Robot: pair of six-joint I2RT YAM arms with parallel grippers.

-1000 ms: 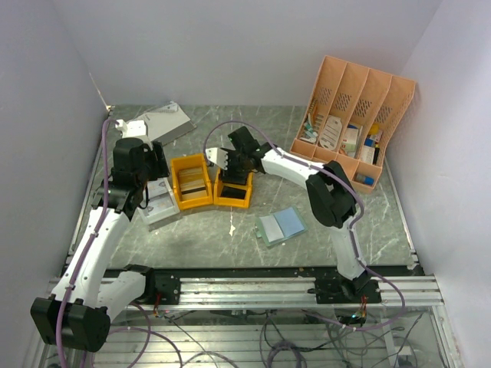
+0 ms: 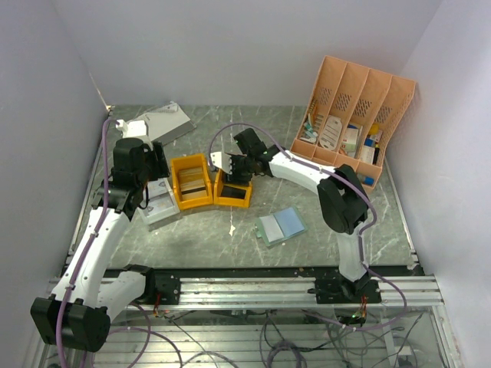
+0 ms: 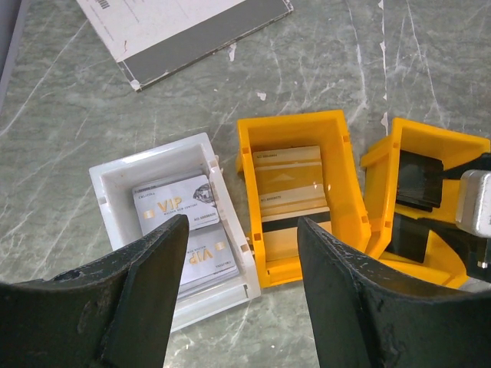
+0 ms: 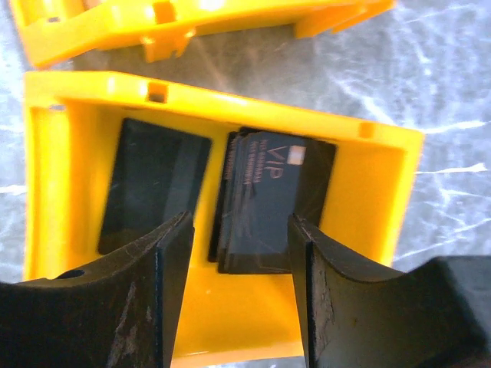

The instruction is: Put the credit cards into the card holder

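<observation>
In the right wrist view my right gripper is open above an orange tray, its fingertips over a stack of black VIP cards (image 4: 276, 199); nothing is held. Another black card (image 4: 153, 184) lies apart in the same tray (image 4: 376, 138). Gold cards (image 3: 290, 184) lie in a second orange tray (image 3: 249, 153), and silver VIP cards (image 3: 188, 203) in a white tray (image 3: 103, 192). High over these two trays, my left gripper stands open and empty. On the table front lies an open green card holder (image 2: 281, 226) with pale pockets.
A pink organizer (image 2: 353, 115) with stationery fills the back right. At the back left sits a grey-white box (image 2: 167, 123). Bare table (image 2: 199, 241) stretches in front of the trays. The two orange trays stand close together.
My right arm has shifted a little to the right and toward the front over the black-card tray. The left arm, trays and card holder stay in place.
</observation>
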